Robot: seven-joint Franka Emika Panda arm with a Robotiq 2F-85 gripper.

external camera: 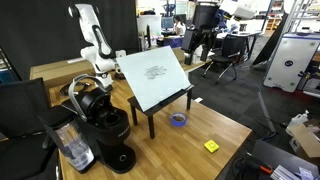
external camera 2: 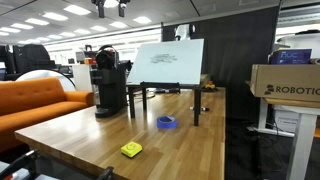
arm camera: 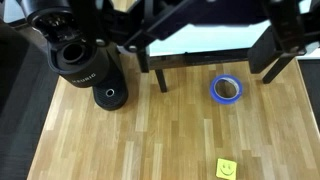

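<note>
My gripper point(external camera: 205, 54) hangs high above the table at the right of exterior view 1, fingers apart and nothing between them. In the wrist view its dark fingers point(arm camera: 143, 58) spread across the top. Below lies a roll of blue tape point(arm camera: 226, 89), flat on the wooden table point(external camera 2: 75, 138). Nearer the front edge sits a small yellow square point(external camera 2: 131, 150); the wrist view shows a smiling face on it. A white board with faint marks point(external camera: 155, 74) leans on a dark stand behind the tape. A black coffee maker point(arm camera: 82, 62) stands at the left.
A clear container point(external camera: 74, 146) stands beside the coffee maker. Bare wood surrounds the tape and yellow square. Beyond the table are an orange sofa point(external camera 2: 45, 102) and a cardboard box point(external camera 2: 285, 80).
</note>
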